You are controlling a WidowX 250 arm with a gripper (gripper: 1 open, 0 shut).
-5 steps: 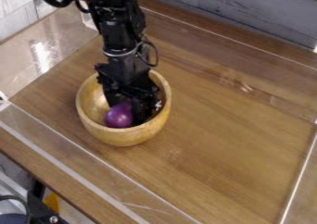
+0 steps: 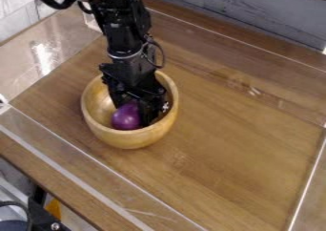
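Observation:
A wooden bowl [image 2: 158, 130] sits on the table at the left of centre. Inside it lies a round purple object [image 2: 125, 117], toward the front left. The black arm reaches down from the top, and its gripper [image 2: 137, 101] is inside the bowl beside the purple object. Its fingers are dark and partly hidden, so what lies between them is unclear.
The wooden table [image 2: 242, 130] is bare to the right and front of the bowl. A grey wall [image 2: 254, 20] runs along the back, and the table's left edge lies just beyond the bowl's left side.
The gripper and the purple object have shifted very slightly within the bowl; the bowl has moved slightly too.

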